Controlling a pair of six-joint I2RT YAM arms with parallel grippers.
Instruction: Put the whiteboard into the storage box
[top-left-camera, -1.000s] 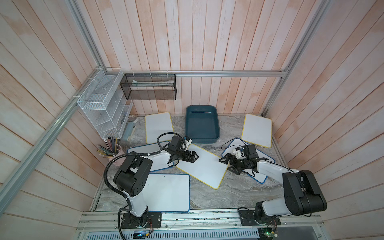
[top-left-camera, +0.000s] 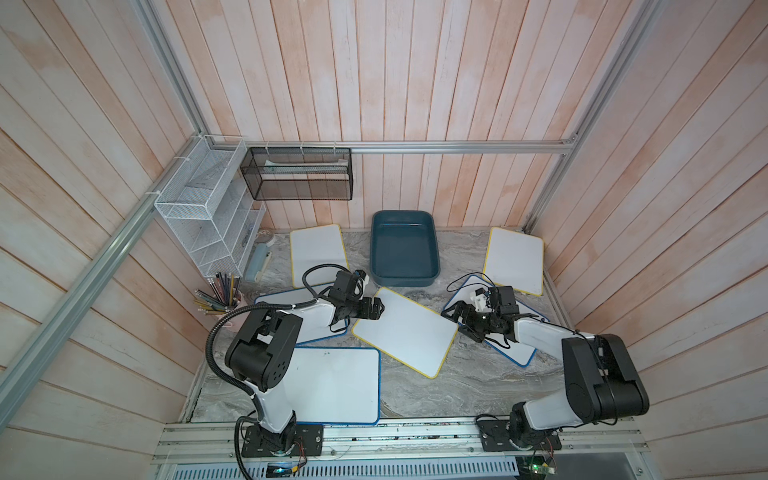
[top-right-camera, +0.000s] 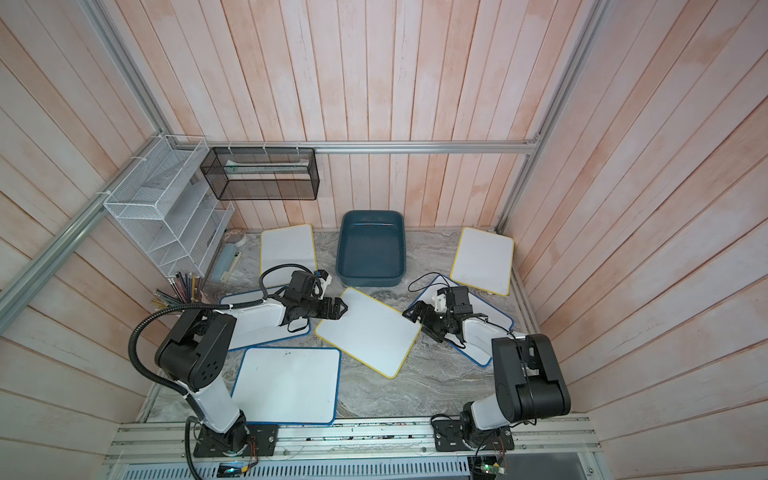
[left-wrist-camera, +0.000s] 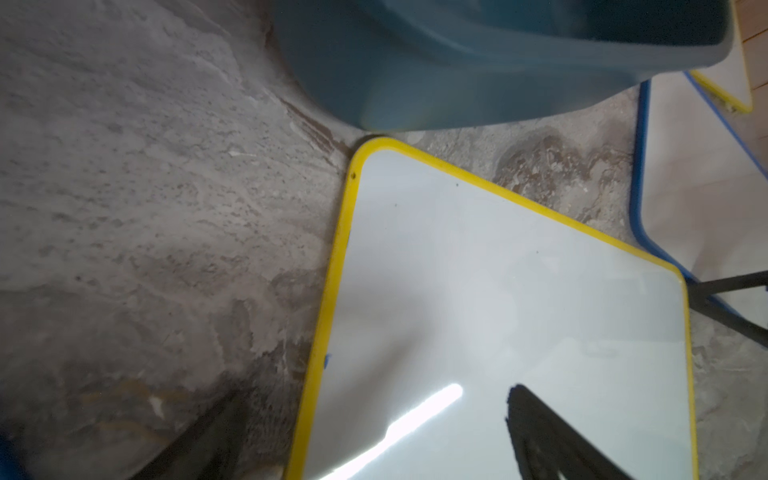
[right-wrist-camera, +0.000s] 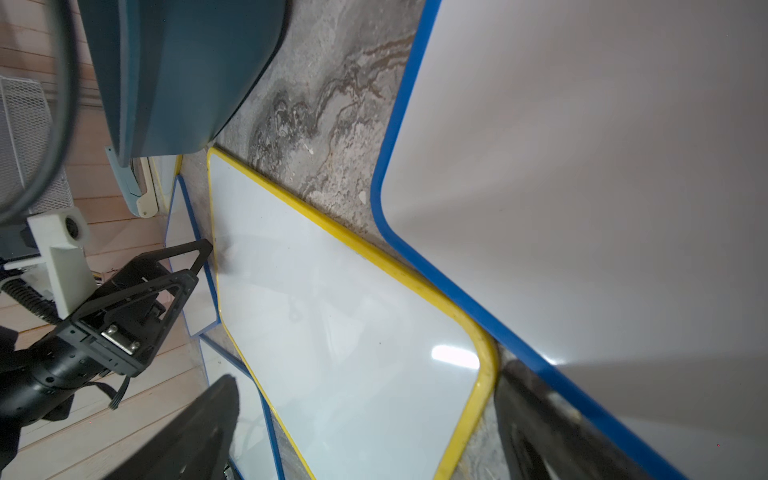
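Note:
The yellow-edged whiteboard (top-left-camera: 406, 332) lies flat and slanted on the table, mid-front, its far corner close to the blue storage box (top-left-camera: 405, 248), whose inside looks empty. At the board's left end, my left gripper (top-left-camera: 376, 308) is open; in the left wrist view its blurred fingers (left-wrist-camera: 552, 440) straddle the yellow left edge (left-wrist-camera: 326, 320). Over at the right end, my right gripper (top-left-camera: 459, 317) is also open. Its fingers (right-wrist-camera: 532, 424) stand either side of the board's right corner (right-wrist-camera: 484, 352) in the right wrist view. I cannot tell whether any fingertip touches the board.
A blue-edged board (right-wrist-camera: 576, 200) lies under the right arm, close against the yellow one's corner. Other whiteboards lie at back left (top-left-camera: 316, 249), back right (top-left-camera: 513, 260) and front left (top-left-camera: 336, 384). A pencil cup stands by the left wall; bare table shows front right.
My left gripper has drawn back leftward from over the board to its left end. The right gripper has shifted slightly right and away from the front. The boards and box have stayed put.

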